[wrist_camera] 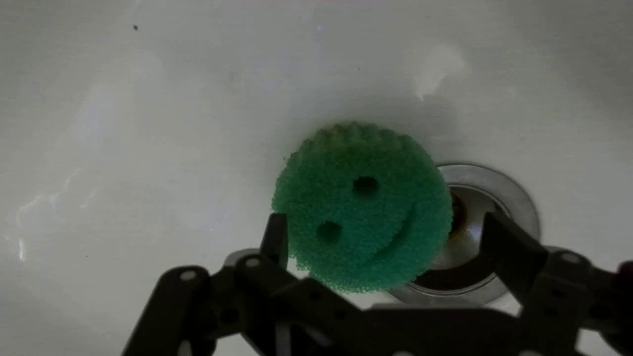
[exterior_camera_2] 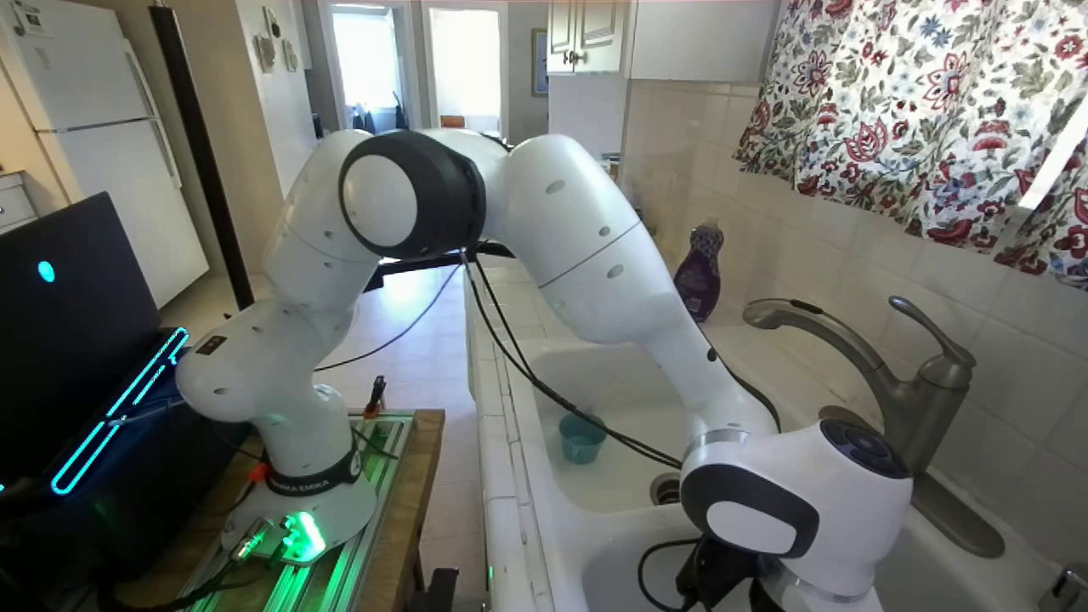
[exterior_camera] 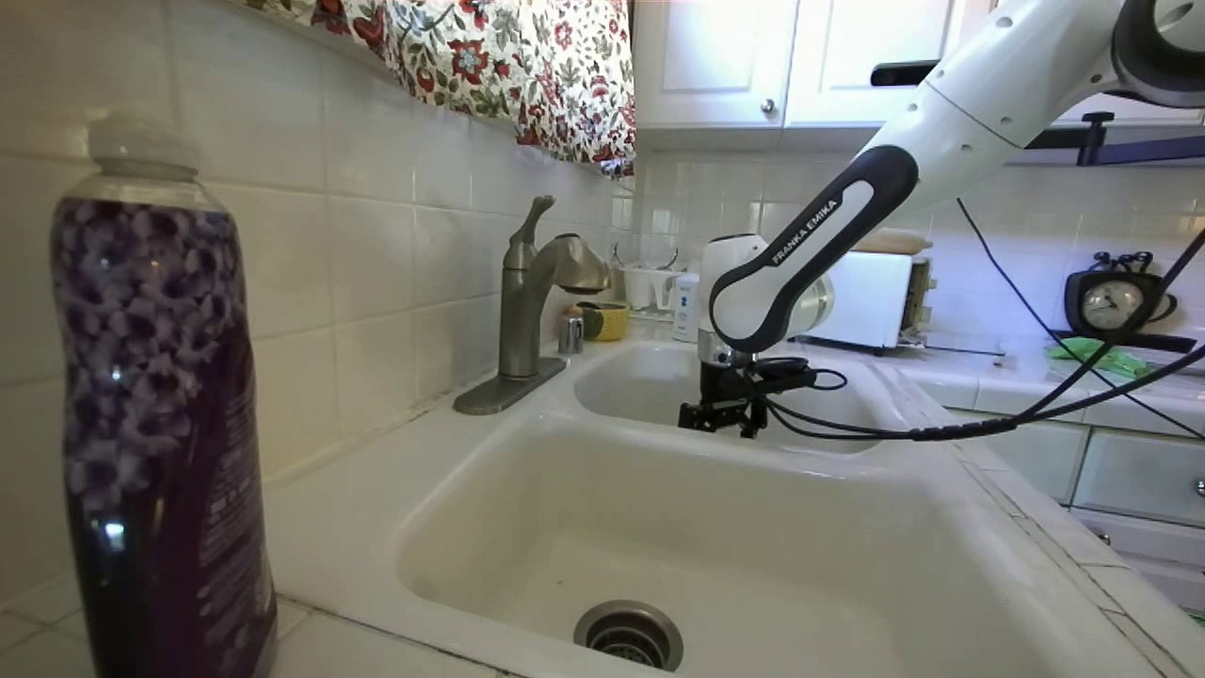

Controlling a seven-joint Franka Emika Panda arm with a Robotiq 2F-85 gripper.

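In the wrist view a round green sponge [wrist_camera: 362,207] with a smiling face lies on the sink floor, overlapping the edge of a metal drain [wrist_camera: 522,207]. My gripper is open above it, its left finger near the sponge's left edge and its right finger over the drain. Nothing shows as gripped. In exterior view 1, the gripper [exterior_camera: 723,424] is lowered into the far basin [exterior_camera: 633,384]; the basin's wall hides the sponge there. Exterior view 2 shows only the hand's upper part, not the fingertips.
A faucet [exterior_camera: 525,305] stands left of the basins, by the tiled wall. A divider separates the far basin from the near one, where a teal cup [exterior_camera_2: 582,437] sits. A purple bottle [exterior_camera: 164,429] stands on the near counter. Cables [exterior_camera: 994,427] hang from the arm.
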